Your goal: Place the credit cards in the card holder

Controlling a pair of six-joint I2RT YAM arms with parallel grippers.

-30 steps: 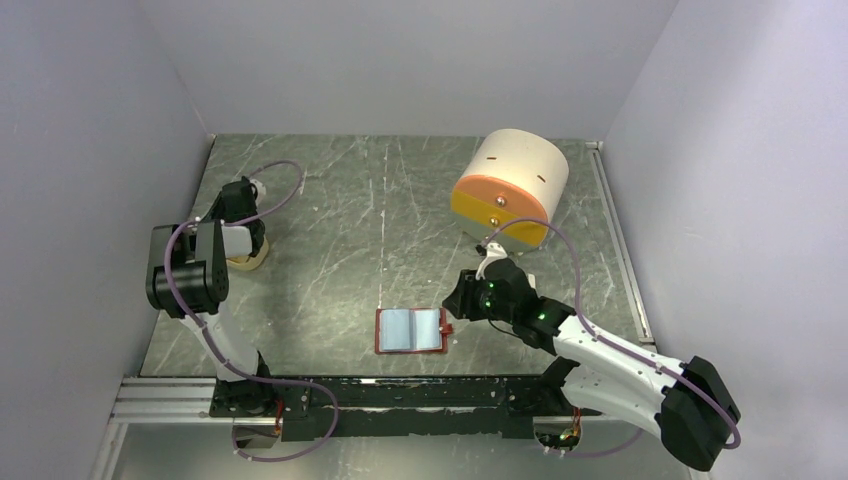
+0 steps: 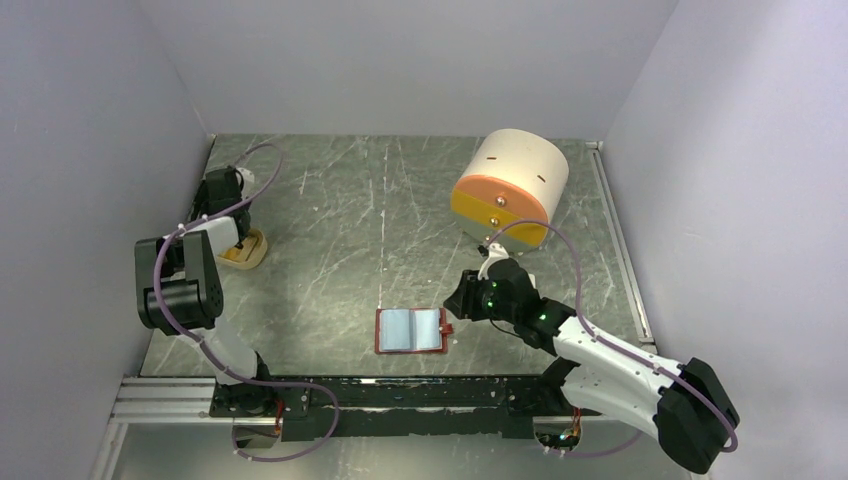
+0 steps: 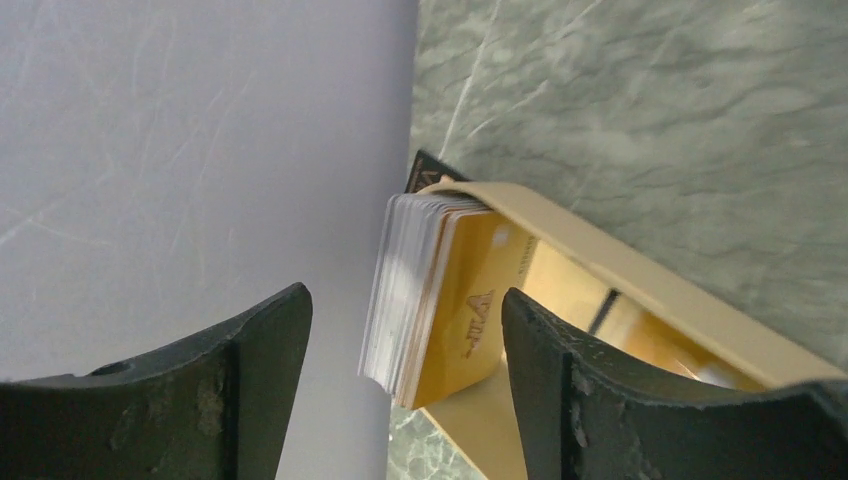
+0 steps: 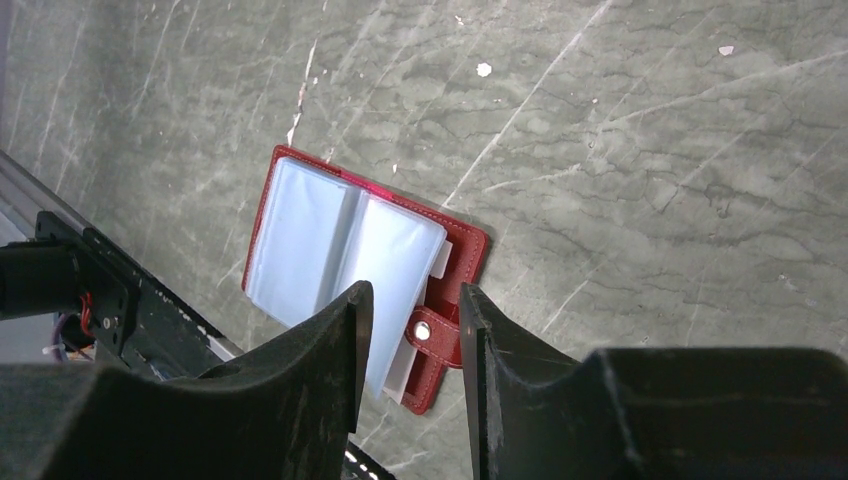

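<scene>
The card holder [image 4: 391, 250] lies spread on the table, red-edged with pale clear sleeves, and its snap strap [image 4: 435, 337] is at one side. My right gripper is above it, open and empty. At the far left, a stack of cards [image 3: 405, 290] with a golden front card leans in a beige box [image 3: 600, 250]. The left gripper is open with its fingers spread to either side of the stack in the left wrist view; I cannot tell whether they touch it. In the top view the left arm partly covers that box.
A white barrel-shaped container with an orange and yellow front [image 2: 510, 190] stands at the back right. The grey wall [image 3: 200, 180] is close beside the cards. The middle of the table [image 2: 340, 220] is clear.
The left arm has shifted left toward the wall, uncovering more of the beige box. The right arm and the card holder look unmoved.
</scene>
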